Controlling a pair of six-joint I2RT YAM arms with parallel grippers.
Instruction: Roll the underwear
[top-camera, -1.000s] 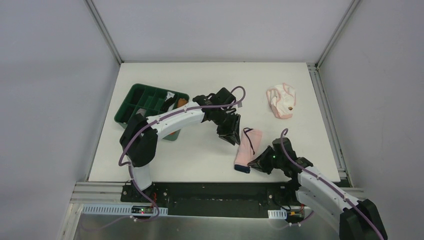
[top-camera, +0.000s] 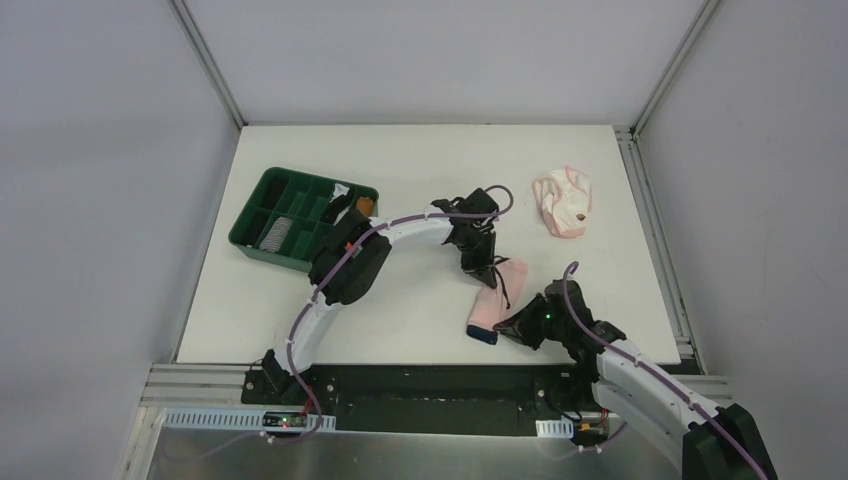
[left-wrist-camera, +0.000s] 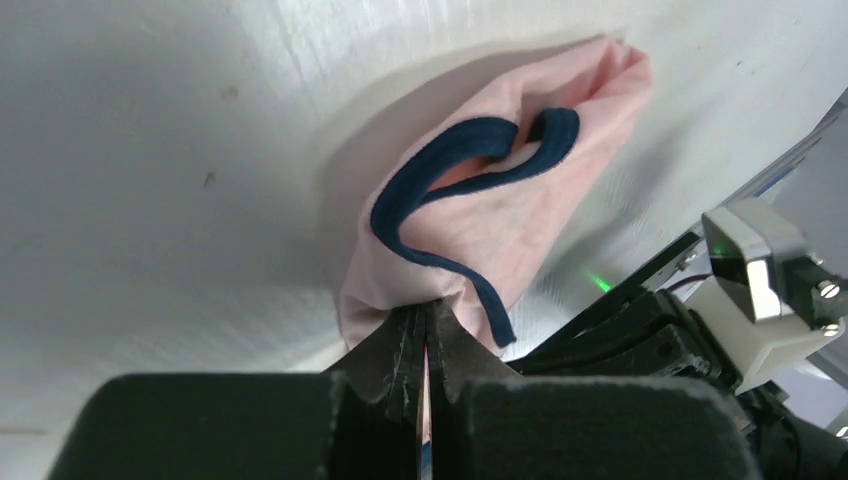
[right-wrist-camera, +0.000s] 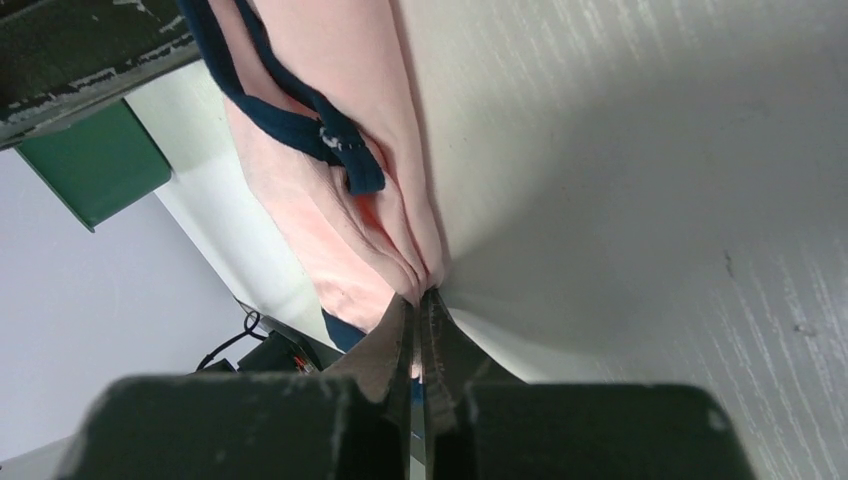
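Observation:
The pink underwear with dark navy trim lies folded in a narrow strip near the table's front right. My left gripper is shut on its upper middle, pressing into the pink fabric. At the lower part, my right gripper is shut with the fabric gathered at its fingertips; whether cloth is pinched between them is hard to tell.
A green divided box with several items sits at the back left, partly behind my left arm. A white cloth with pink trim lies at the back right. The white table is otherwise clear.
My left gripper has moved right and onto the pink underwear. The right gripper has hardly moved.

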